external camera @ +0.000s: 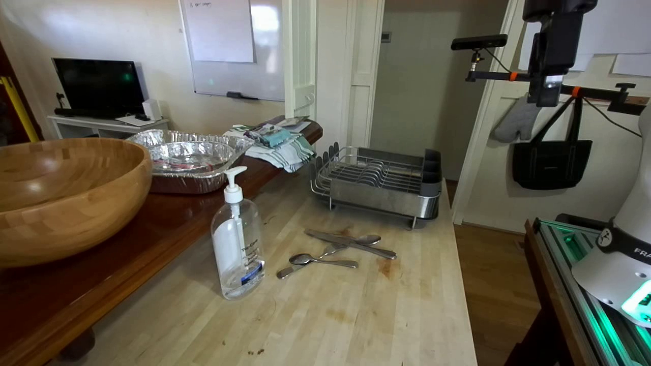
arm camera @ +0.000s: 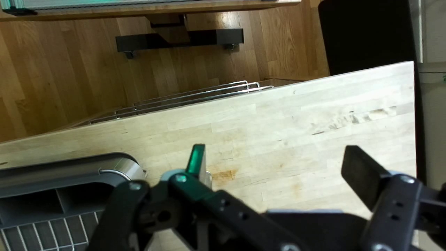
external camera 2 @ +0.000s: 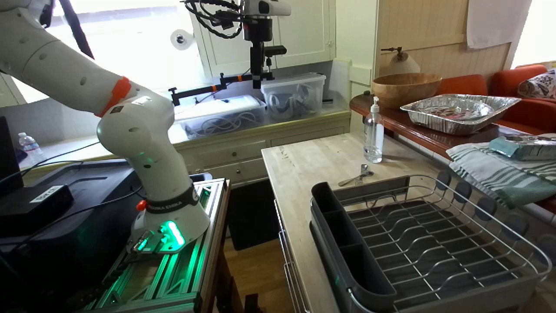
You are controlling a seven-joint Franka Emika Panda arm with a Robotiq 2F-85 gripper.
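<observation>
Several pieces of cutlery [external camera: 320, 261] lie crossed in a loose pile on the light wooden counter, two spoons and a knife among them. In exterior view 2 the cutlery [external camera 2: 359, 176] shows only small beyond the dish rack. The dish rack [external camera: 375, 194] stands at the counter's far end, its dark divided cutlery holder [external camera 2: 346, 237] along one side. My gripper hangs high above the counter, its fingers wide apart and only bare counter seen between them. In the wrist view the gripper's body hides most of the cutlery area; a small metallic bit shows beside the left finger.
A clear pump bottle [external camera: 238, 244] stands upright beside the cutlery. On the adjoining dark table are a wooden bowl [external camera: 73, 201], foil trays [external camera: 198, 152] and striped towels [external camera: 290, 152]. The counter's front part is clear, and a floor gap separates it from my base.
</observation>
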